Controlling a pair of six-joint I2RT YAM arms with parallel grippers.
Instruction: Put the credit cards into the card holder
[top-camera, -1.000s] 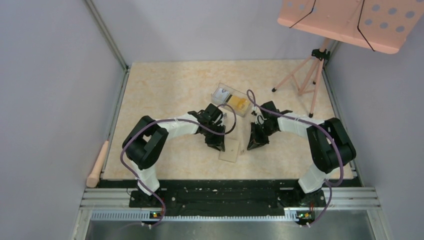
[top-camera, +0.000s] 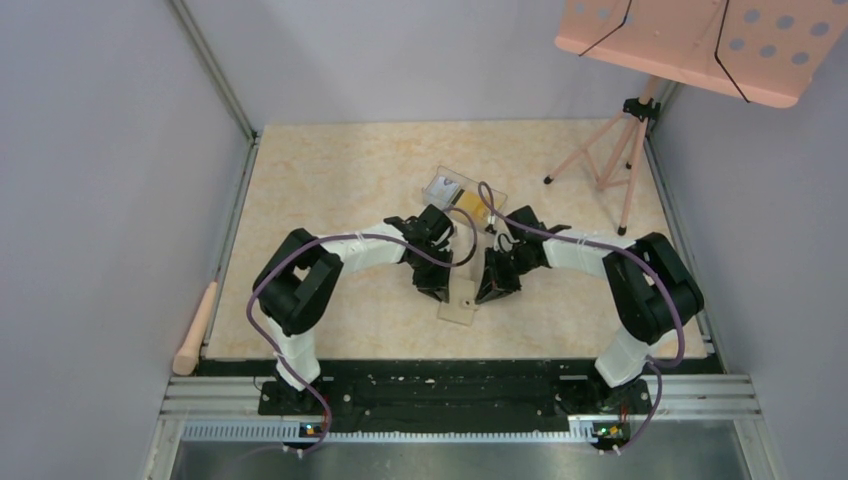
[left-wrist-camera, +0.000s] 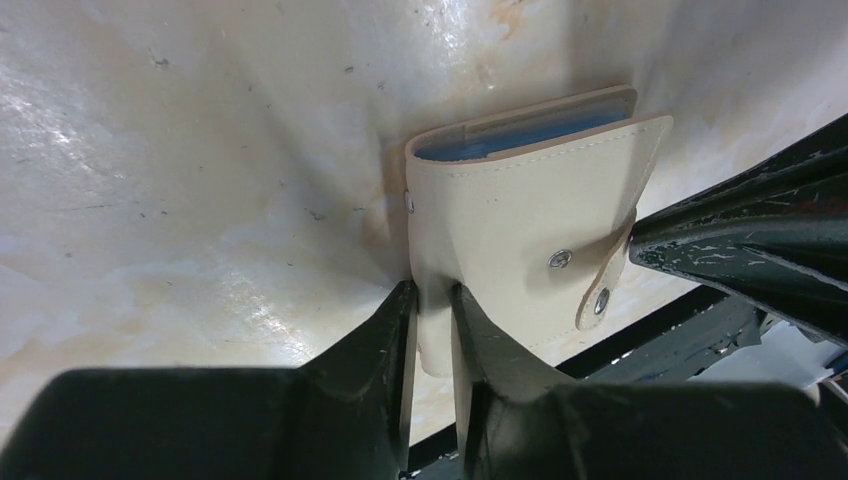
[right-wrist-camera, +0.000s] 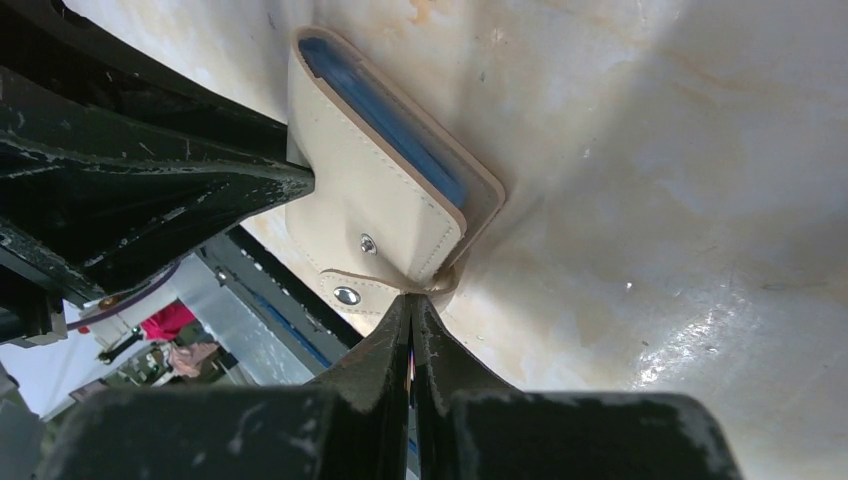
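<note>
The cream card holder (top-camera: 458, 306) lies on the table with its strap (left-wrist-camera: 598, 297) loose and a blue sleeve (left-wrist-camera: 530, 135) showing inside. In the left wrist view, my left gripper is part open, one finger beyond the spine edge and the other over the cover. My right gripper is shut with its tips against the strap at the holder's other side; nothing clear shows between them. In the top view, a clear tray behind the arms holds a white card (top-camera: 444, 188) and a yellow card (top-camera: 474, 205).
A pink tripod (top-camera: 625, 150) stands at the back right and a pink panel (top-camera: 700, 40) hangs over that corner. Purple cables (top-camera: 330, 238) run along both arms. Bare table lies to the left and in front.
My right gripper has moved left to the holder's strap side, where it was apart before. The left gripper has shifted only slightly. The holder stays in place.
</note>
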